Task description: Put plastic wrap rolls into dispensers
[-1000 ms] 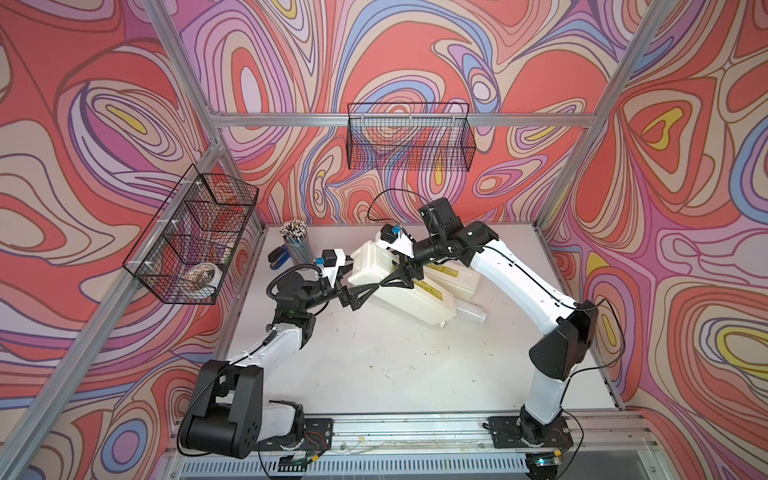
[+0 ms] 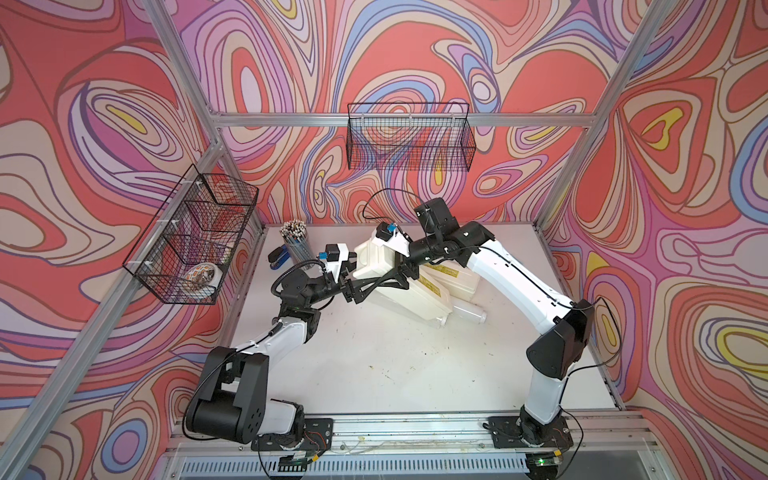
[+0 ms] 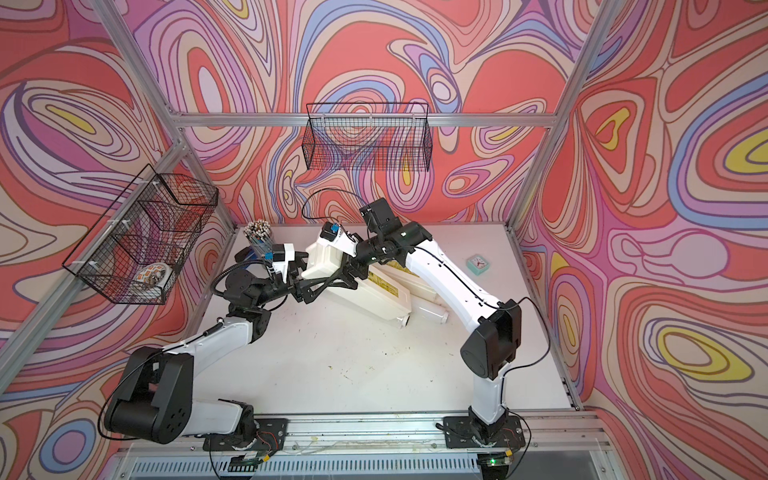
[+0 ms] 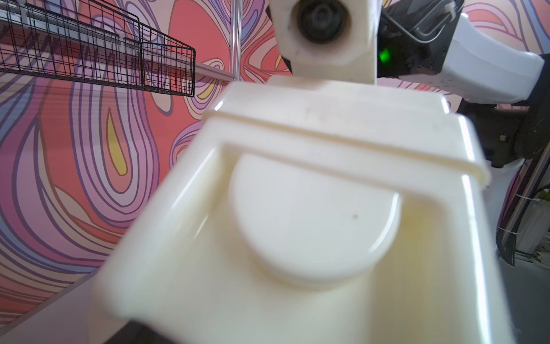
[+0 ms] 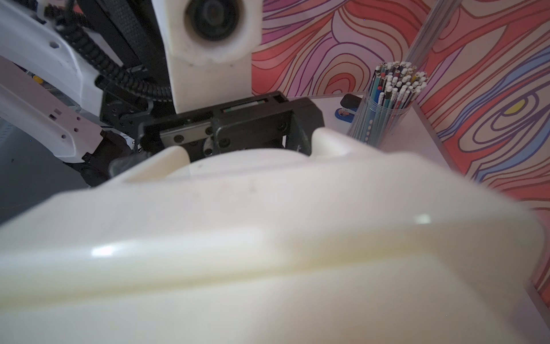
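Note:
A cream dispenser (image 2: 424, 297) with a yellow label lies diagonally on the table. Its far-left end stands up between my two grippers, and a rounded cream end piece (image 4: 315, 223) fills much of the left wrist view. My left gripper (image 2: 357, 277) is against that end from the left; its fingertips are largely hidden. From the right, my right gripper (image 2: 393, 264) reaches over the same end, fingers apart. Behind lies a second cream dispenser (image 2: 456, 277). A clear plastic wrap roll (image 2: 469, 310) rests on the table at the dispenser's right, partly covered.
A cup of pens (image 2: 295, 238) and a dark blue object (image 2: 278, 257) stand at the back left. Wire baskets hang on the back (image 2: 411, 144) and the left (image 2: 192, 240). A small teal clock (image 3: 477, 264) sits at the right. The front table is clear.
My left gripper has edged right, toward the right gripper. The right gripper and the front dispenser have shifted slightly to the left.

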